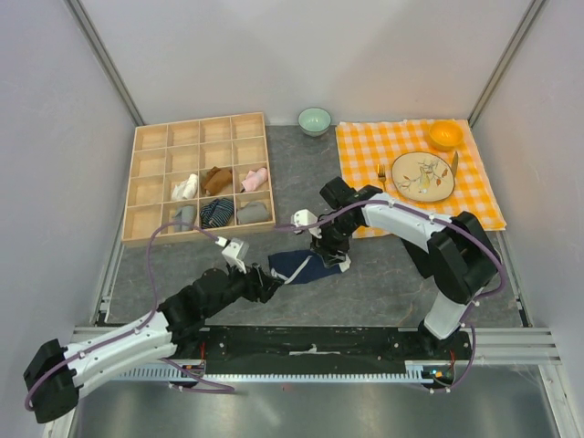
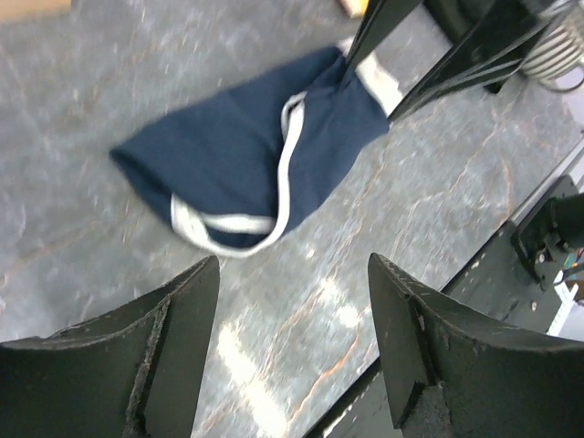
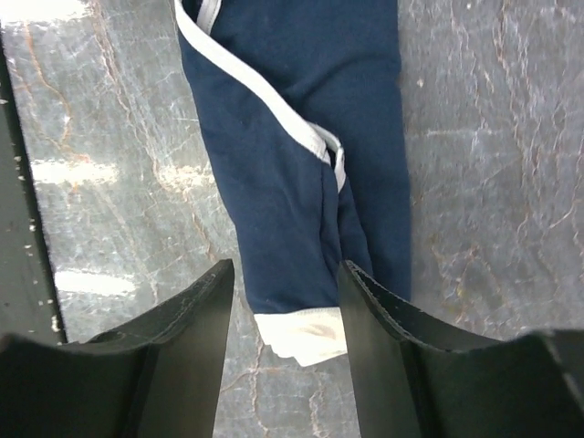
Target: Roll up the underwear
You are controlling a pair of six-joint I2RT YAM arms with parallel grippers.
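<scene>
The navy underwear (image 1: 286,266) with white bands lies folded flat on the grey counter, its white end to the right. My left gripper hangs open off the underwear's left side, with bare counter between its fingers. My right gripper (image 1: 330,252) is over the right end of the underwear. In the right wrist view its open fingers (image 3: 187,338) flank the lower part of the navy cloth (image 3: 283,237), near the white band; whether they touch it is unclear.
A wooden compartment box (image 1: 151,161) with folded garments stands at the back left. A checked cloth (image 1: 365,137) with plate (image 1: 422,177) and yellow bowl (image 1: 444,134) is at the back right. A green bowl (image 1: 314,121) sits at the back. The front counter is clear.
</scene>
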